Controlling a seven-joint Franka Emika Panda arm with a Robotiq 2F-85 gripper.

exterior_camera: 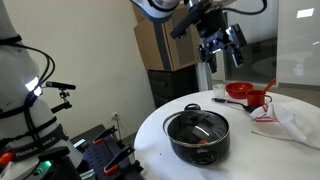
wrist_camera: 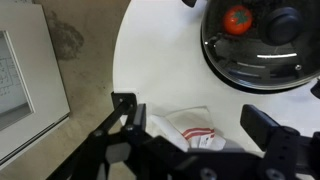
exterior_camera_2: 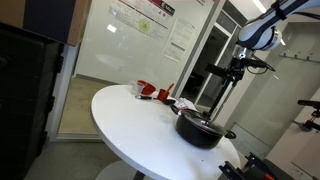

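My gripper is high over the table, its fingers wide apart with nothing between them; in exterior view 1 the gripper (exterior_camera: 241, 73) hangs above the back right part of the table. A black pot (exterior_camera: 198, 152) stands below, nearer the front. The wrist view shows part of the pot (wrist_camera: 266, 82) at the upper right, with a red round item (wrist_camera: 237, 19) and a dark round piece (wrist_camera: 281, 25) within its outline. A white cloth (exterior_camera: 280, 122) with red stripes lies to the pot's right; the same cloth (wrist_camera: 190, 127) appears below the gap between my fingers.
Behind the pot are a red bowl (exterior_camera: 240, 89), a red cup (exterior_camera: 257, 98) and a dark utensil (exterior_camera: 230, 102). A white container (exterior_camera: 218, 88) stands beside the bowl. The white tabletop (exterior_camera_2: 125, 118) is bare over a broad area away from the pot.
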